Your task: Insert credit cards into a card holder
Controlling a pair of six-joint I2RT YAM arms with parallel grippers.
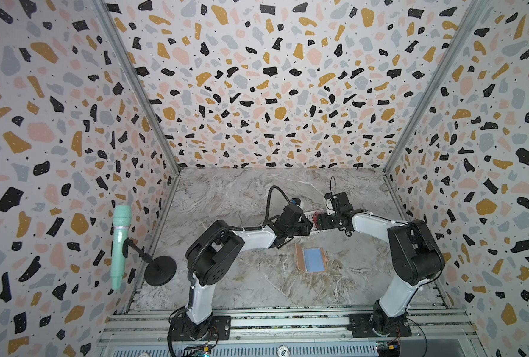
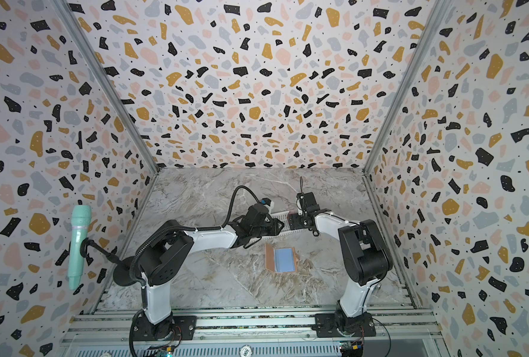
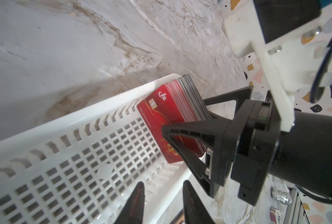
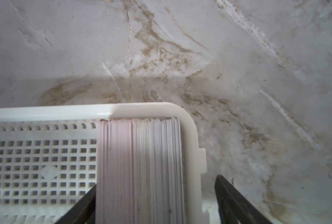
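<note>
A thick row of cards, the front one red, stands on edge at the right end of a white mesh basket. In the right wrist view the card edges run pink to grey. My right gripper is open there, its fingers on either side of the row and the basket's end wall. My left gripper is open and empty, over the basket's near edge. The card holder, blue inside with a brown flap, lies spread on the table in front of the basket.
Marble table lies clear behind the basket and to the left. Both grippers are close together over the small basket. A mint-green microphone on a black stand is far left.
</note>
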